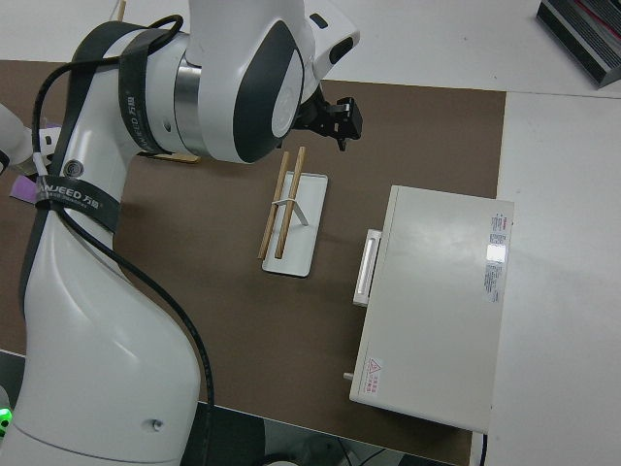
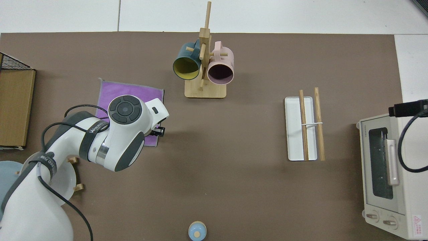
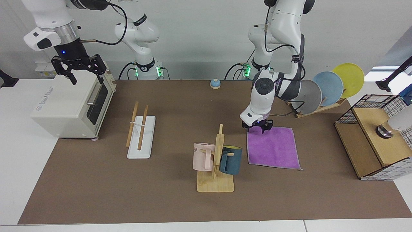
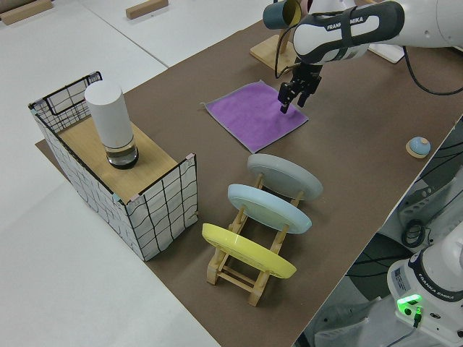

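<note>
A purple cloth lies flat on the brown mat. One arm's black gripper hangs at the cloth's back edge; the right view shows it low above the cloth, though whether it is open or shut is unclear. The other arm's gripper is raised over the white oven; its fingers are hard to read. A mug tree holds a pink mug and a teal mug.
A dish rack with grey, blue and yellow plates and a wire shelf stand at one side. A white board with two wooden rods and a small blue object lie on the mat.
</note>
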